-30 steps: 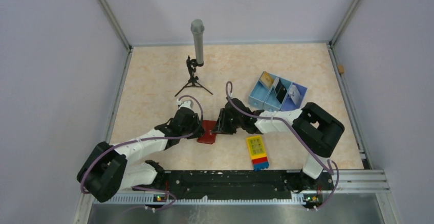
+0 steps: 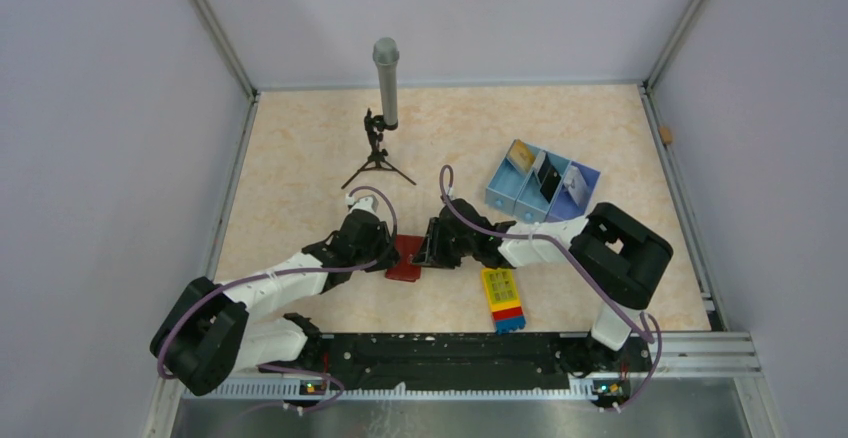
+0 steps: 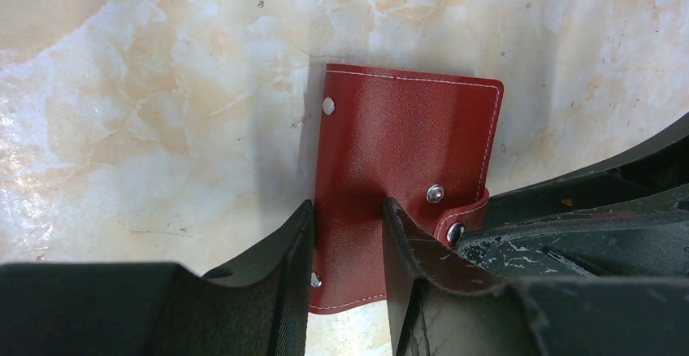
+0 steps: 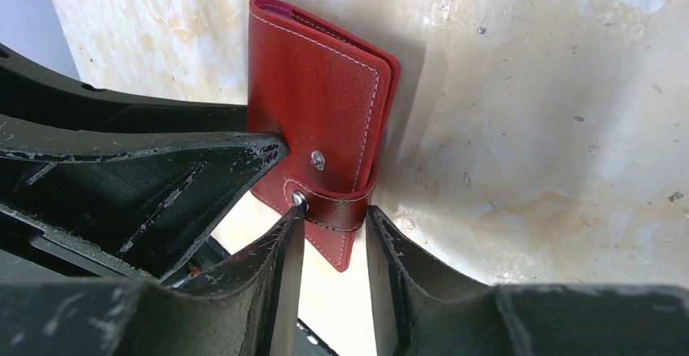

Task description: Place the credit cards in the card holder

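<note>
The dark red card holder point(image 2: 404, 258) is on the table between my two grippers. Its left side is held by my left gripper, shut with one finger at the edge and the other over the cover. In the right wrist view, the holder's strap point(image 4: 335, 210) folds around its free edge, its snap apart from the metal stud point(image 4: 317, 159) on the cover. My right gripper is part open, its fingertips on either side of the strap; a firm grip does not show. Cards point(image 2: 547, 177) stand in the blue divided box point(image 2: 502, 201).
Right of the holder, near the front edge, lies a yellow, red and blue block piece point(image 2: 502, 296), close to the right arm. A small tripod point(image 2: 378, 158) with a grey post stands behind the left gripper. The table's back middle is clear.
Over the last second my right gripper has shifted slightly toward the front and to the left, near the holder's right edge. The left arm, holder and box look unmoved.
</note>
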